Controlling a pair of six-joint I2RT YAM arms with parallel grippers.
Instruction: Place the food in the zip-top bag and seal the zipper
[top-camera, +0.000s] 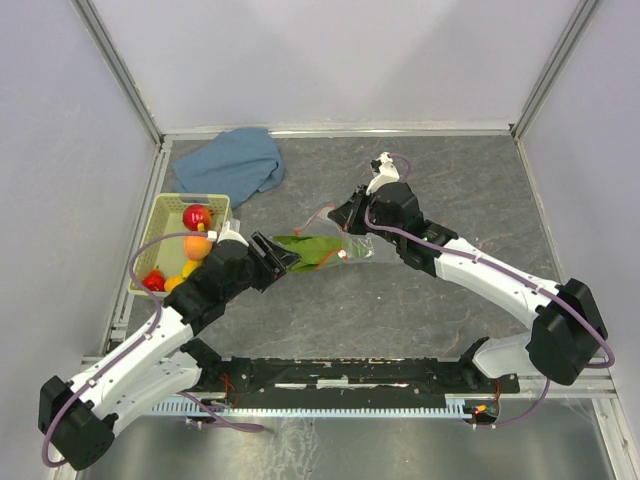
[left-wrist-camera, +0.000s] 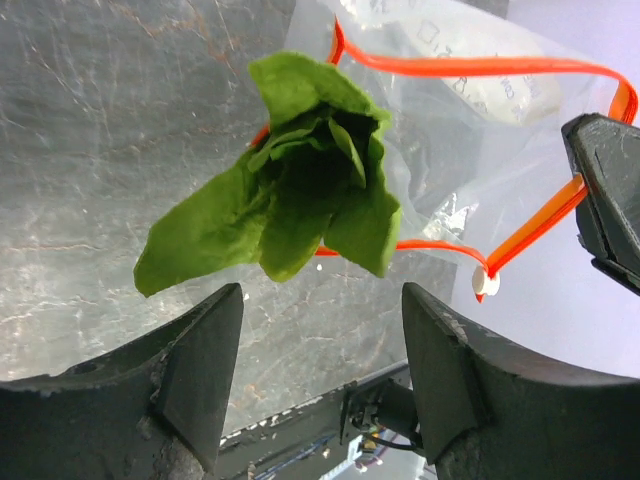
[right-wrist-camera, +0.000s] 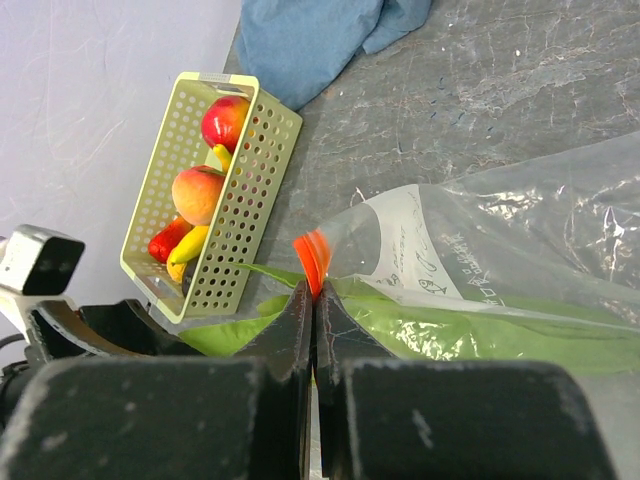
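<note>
The clear zip top bag (top-camera: 358, 246), edged with an orange zipper strip (left-wrist-camera: 470, 66), lies mid-table with its mouth gaping toward the left. Green leafy food (left-wrist-camera: 300, 180) is partly inside it, its leaf ends poking out over the lower orange edge. Through the plastic, more of the green (right-wrist-camera: 480, 335) shows. Just outside the mouth, my left gripper is open, its fingers apart and empty, facing the leaf ends. My right gripper is shut on the bag's orange edge, holding it raised at the far side of the mouth.
At the left, a pale green basket (right-wrist-camera: 272, 150) holds several fruits, including a red apple (top-camera: 196, 217) and a peach (right-wrist-camera: 198, 194). A blue cloth (top-camera: 230, 165) lies at the back left. The table's right side and front middle are clear.
</note>
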